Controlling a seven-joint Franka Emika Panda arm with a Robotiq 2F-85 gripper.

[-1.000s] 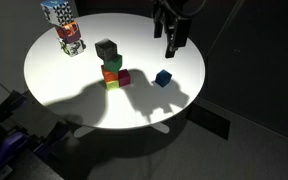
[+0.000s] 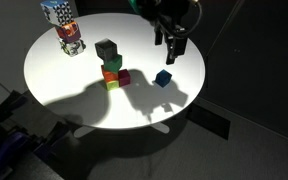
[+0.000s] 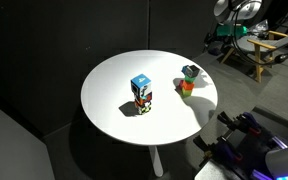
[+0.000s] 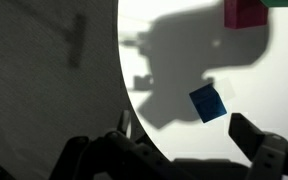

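A blue cube (image 2: 163,77) lies alone on the white round table (image 2: 59,85), near its right edge in exterior view 1. Above it hangs my gripper (image 2: 168,47), open and empty. Seen from the wrist, the blue cube (image 4: 208,102) is just ahead of the gap between the open fingers, nearer the right one, and turned at an angle to them. To the cube's left in exterior view 1 stands a stack of small cubes (image 2: 111,67) in yellow, orange and green, with a dark block (image 2: 106,50) on top. A red cube (image 2: 123,77) touches or nearly touches this stack.
A taller stack of patterned blocks (image 3: 142,95) stands across the table, well away from the gripper. The table's curved edge (image 4: 134,100) runs close to the blue cube. Bare tabletop lies between the two stacks.
My gripper has shifted a little above the blue cube, and its fingers appear slightly turned in exterior view 1. The cubes and stacks have stayed where they were.
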